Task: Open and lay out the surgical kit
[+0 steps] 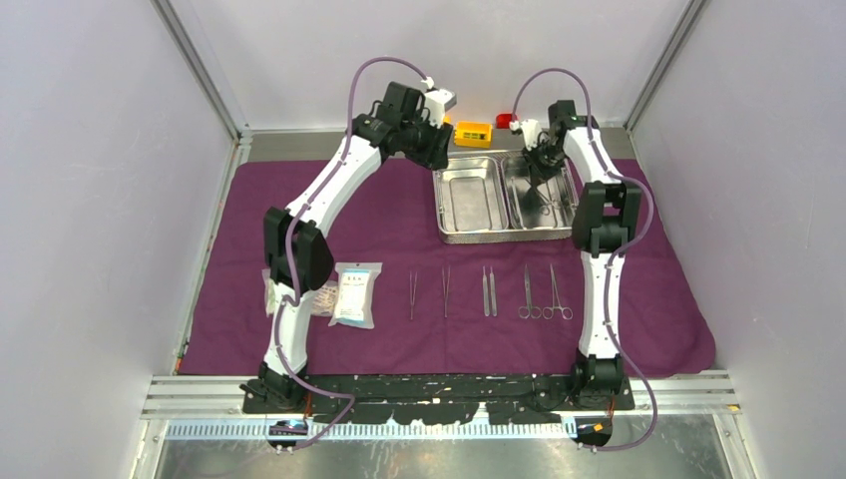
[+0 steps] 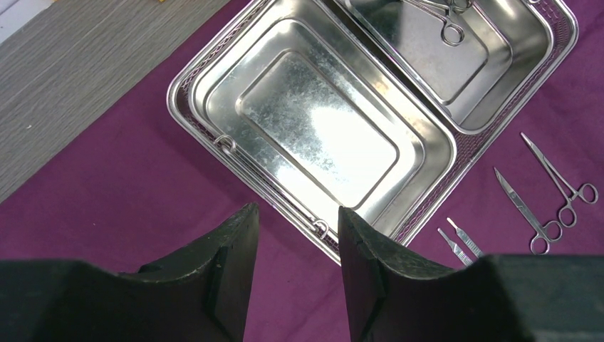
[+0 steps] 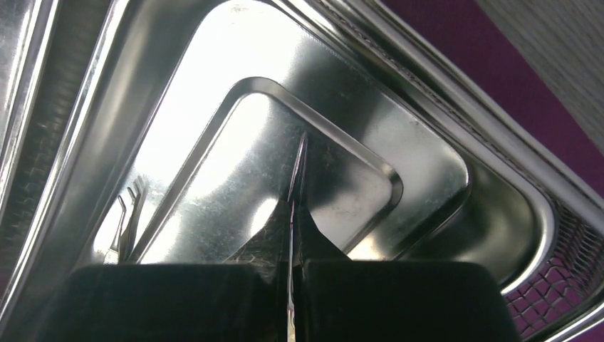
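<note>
Scissor-like forceps with ring handles (image 1: 546, 203) lie in the right tray (image 1: 566, 222); the left wrist view shows their rings (image 2: 451, 33). Over them my right gripper is shut. Their slim tip (image 3: 300, 153) reaches past its fingers, and a silver line shows along the finger slit; whether it is gripped I cannot tell. A tweezer-like tool (image 3: 125, 228) rests along that tray's side. My left gripper stands open and empty above the left edge of the empty left tray (image 2: 320, 135).
Laid on the purple cloth are tweezers (image 1: 413, 295), thin tweezers (image 1: 446, 292), two scalpel handles (image 1: 489, 292), scissors (image 1: 529, 294) and a clamp (image 1: 557, 294). Packets (image 1: 354, 295) lie at front left. A yellow box (image 1: 473, 135) stands behind the trays. The cloth's left middle is free.
</note>
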